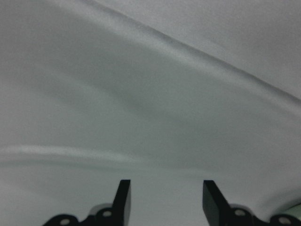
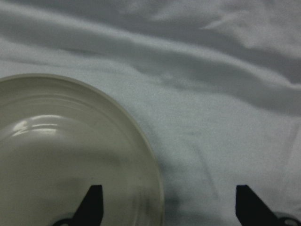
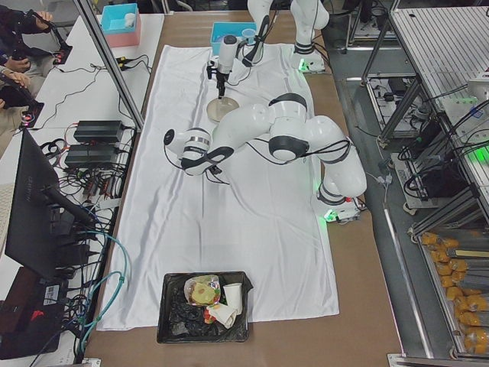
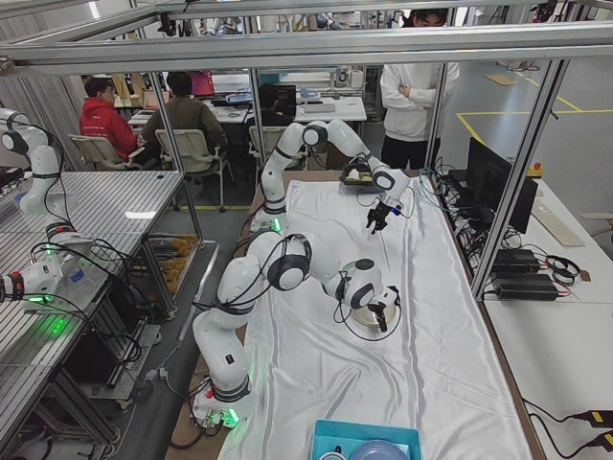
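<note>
My left gripper (image 3: 215, 171) (image 4: 376, 220) hangs over bare white cloth, open and empty; a pale green object (image 1: 294, 212) shows at the lower right corner of the left wrist view. My right gripper (image 3: 221, 89) (image 4: 381, 320) is open at the edge of a beige plate (image 3: 221, 107) (image 2: 80, 150), with the rim between and below its fingertips in the right wrist view.
A black tray (image 3: 176, 329) with food items and napkins stands at one end of the table, a blue bin (image 4: 329, 431) with dishes at the other. The white cloth (image 3: 214, 237) between my left arm and the black tray is clear.
</note>
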